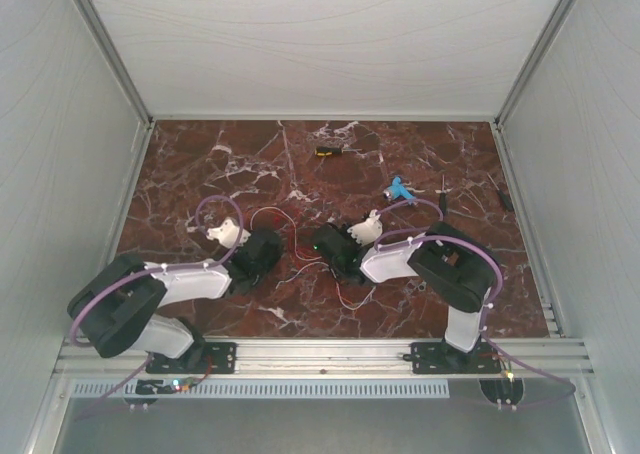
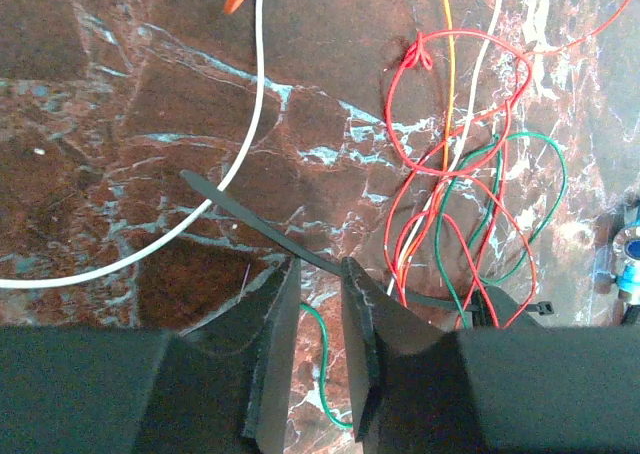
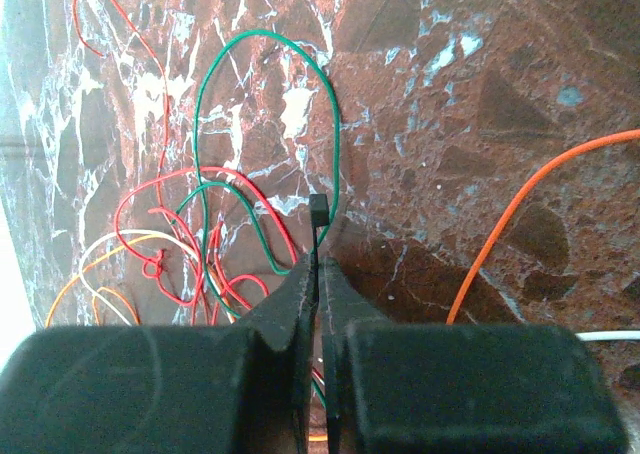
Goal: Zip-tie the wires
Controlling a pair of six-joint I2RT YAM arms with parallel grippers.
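Note:
A black zip tie [image 2: 250, 217] stretches diagonally in the left wrist view, crossing the tips of my left gripper. That gripper is part open, with a narrow gap between its fingers. The tie's far end passes by the tangled wires [image 2: 447, 174], which are red, green, orange and white. My right gripper is shut on the zip tie, whose small black head [image 3: 319, 209] sticks out beyond the fingertips. In the right wrist view the wires [image 3: 205, 234] lie left of the fingers; whether the tie goes around them cannot be told.
Single white [image 2: 258, 84] and orange [image 3: 530, 189] wires curve away from the bundle. Blue-handled pliers [image 1: 398, 189] and a yellow-black tool [image 1: 328, 151] lie farther back. Bare stone surface fills the back left of the table.

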